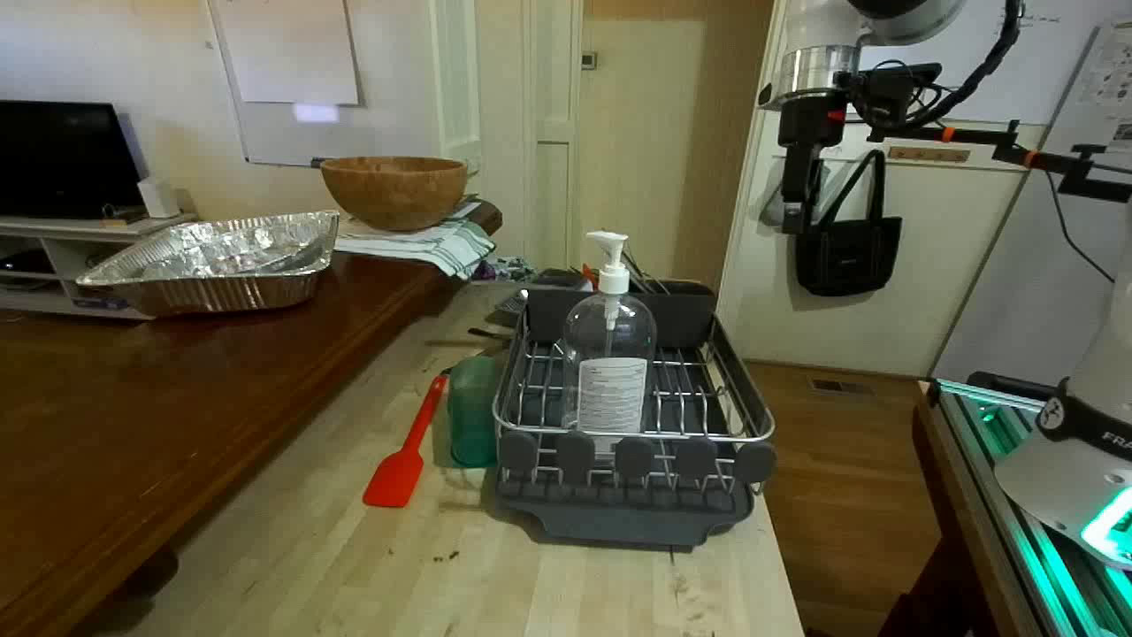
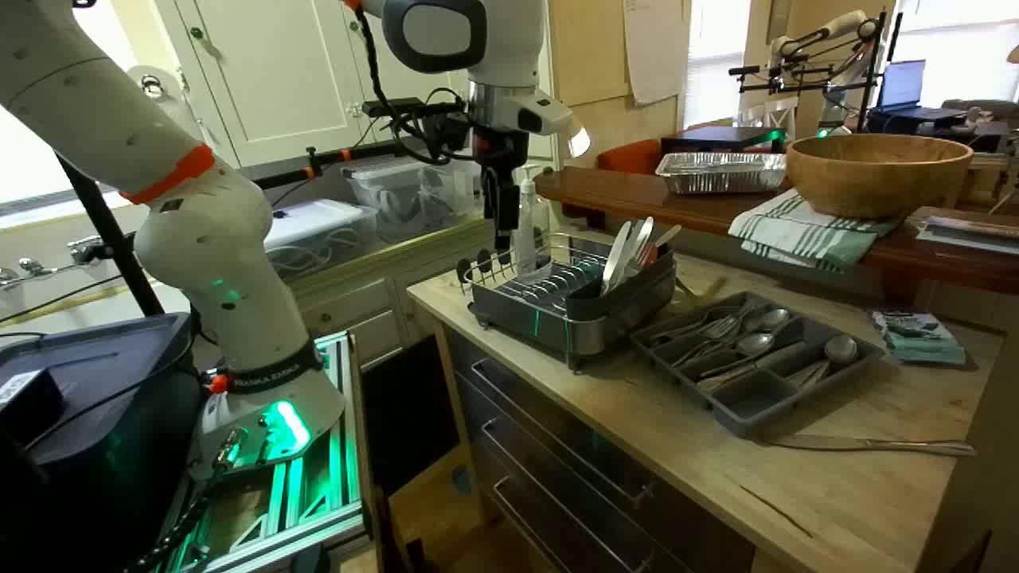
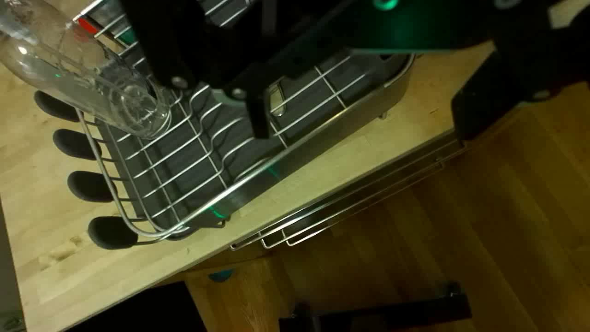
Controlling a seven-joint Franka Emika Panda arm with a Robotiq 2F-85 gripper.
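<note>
My gripper is open, its two dark fingers wide apart and nothing between them. In the wrist view it hangs above the long edge of the dish rack (image 3: 309,149), close to the counter's edge. From the first exterior view, the gripper (image 1: 796,212) appears up high to the right of the rack (image 1: 743,382). Inside the rack stands a clear pump bottle (image 1: 610,340) with a white pump and label, upright. Outside the rack on its left are a green translucent cup (image 1: 474,414) and a red spatula (image 1: 401,467).
A grey cutlery tray (image 2: 755,406) with several spoons and forks sits beside the rack; a knife (image 2: 874,445) lies near it. Cutlery (image 2: 626,253) stands in the rack's holder. The raised brown counter carries a wooden bowl (image 1: 394,191) and foil pan (image 1: 228,265). Bare counter lies in front of the rack.
</note>
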